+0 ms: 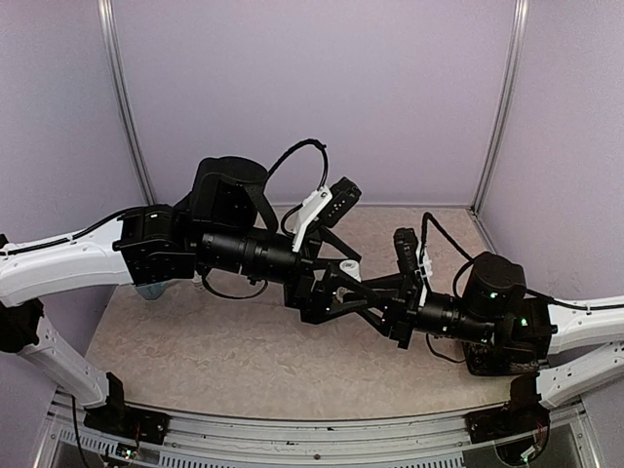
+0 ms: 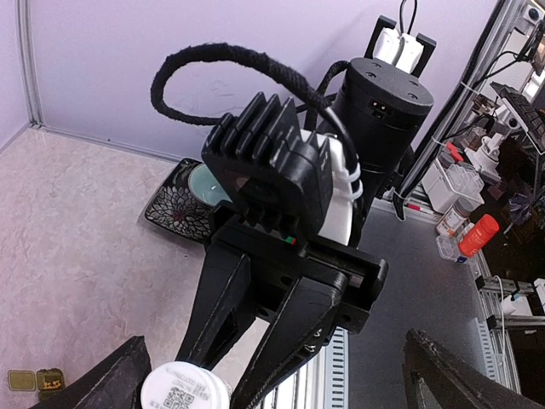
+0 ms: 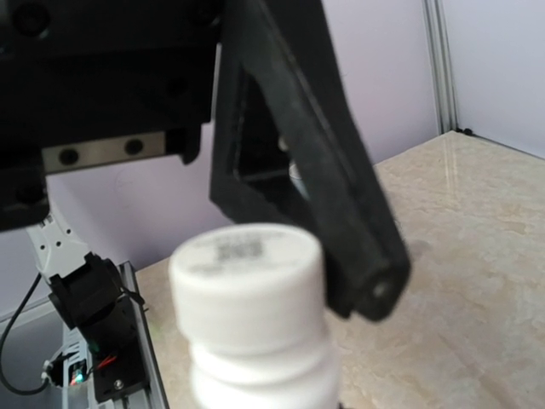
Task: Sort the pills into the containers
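A white pill bottle with a white cap (image 1: 349, 266) is held above the table between the two arms. My right gripper (image 1: 365, 294) is shut on it; in the left wrist view its black fingers (image 2: 294, 332) reach down to the bottle (image 2: 186, 388). Around the bottle, my left gripper (image 1: 357, 281) stands open, its wide-apart fingers (image 2: 106, 381) at either side of the left wrist view. Large and close in the right wrist view, the upright bottle (image 3: 249, 298) has a black left finger (image 3: 319, 162) beside it. No loose pills can be made out.
A dark patterned tray (image 2: 174, 207) with a pale green cup (image 2: 207, 184) stands at the table's side. Small compartments of a container (image 2: 36, 380) show at the lower left. A bluish cup (image 1: 151, 291) sits at the table's left. The front middle (image 1: 292, 366) is clear.
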